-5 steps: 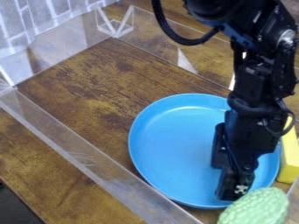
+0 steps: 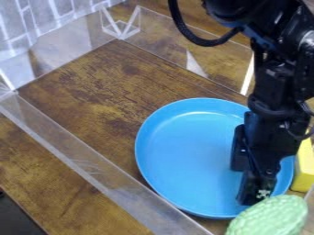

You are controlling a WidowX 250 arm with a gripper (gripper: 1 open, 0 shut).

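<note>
My black gripper [image 2: 255, 184] reaches down over the right part of a blue plate [image 2: 185, 158] on the wooden table. Its lower end sits low over the plate, and its dark shape hides whether the fingers are open or hold anything. A light green textured object [image 2: 267, 217] lies just in front of the plate at the lower right. A yellow object [image 2: 303, 167] is partly visible behind the gripper at the right edge.
Clear low plastic walls [image 2: 86, 151] border the wooden board. The bare wood [image 2: 86, 92] left of and behind the plate is free. A dark area lies beyond the lower left edge.
My gripper has risen slightly and shifted a little right over the plate. The plate looks unmoved, but the green object has shifted slightly.
</note>
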